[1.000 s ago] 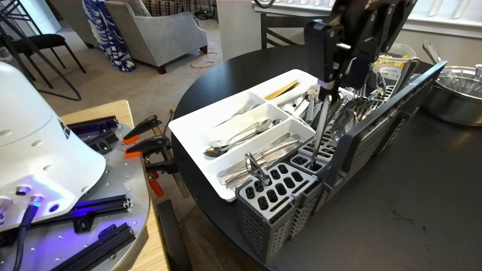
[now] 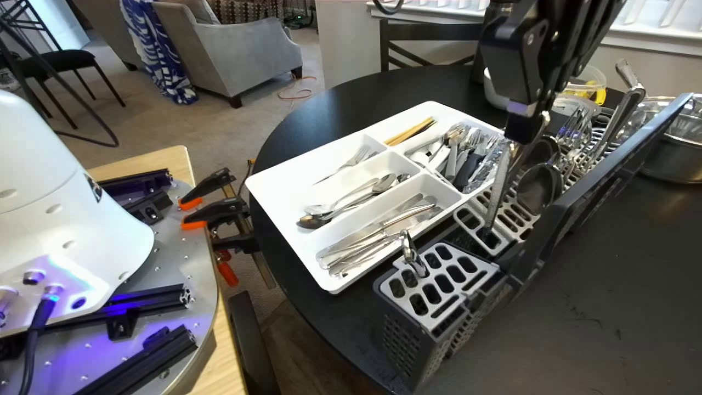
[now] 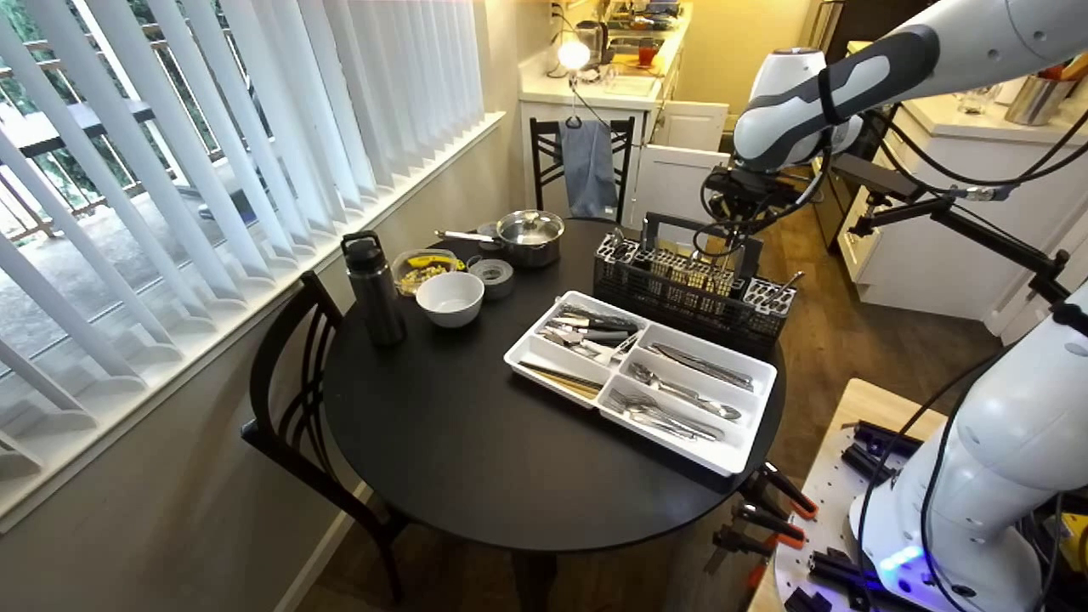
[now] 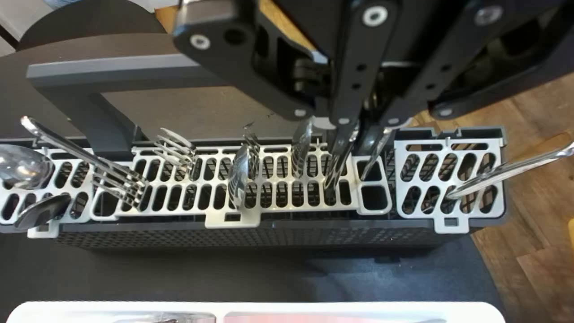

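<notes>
My gripper (image 2: pixel 524 128) is over the dark cutlery basket (image 2: pixel 418 329), its fingers shut on the upper part of a silver utensil (image 2: pixel 498 187). That utensil's lower end is still down in a wide slot of the basket. Seen from the wrist, the gripper covers the top of the utensil (image 4: pixel 378 153), so its kind cannot be told. Forks (image 4: pixel 126 185), a spoon (image 4: pixel 238 177) and other pieces stand in the grey slotted lids. A white tray (image 2: pixel 289 247) beside the basket holds sorted cutlery in its compartments.
The basket's tall handle (image 4: pixel 123 75) rises close to the gripper. A lone utensil (image 4: pixel 511 169) leans out of the end section. A pot (image 3: pixel 530 240), white bowl (image 3: pixel 450 297) and bottle (image 3: pixel 374 291) stand farther off. Much of the black table (image 3: pixel 459 428) is bare.
In exterior view 1, the gripper and the utensil have shifted right. The whole basket has slid along with them, its near end now farther right. The tray has not moved.
</notes>
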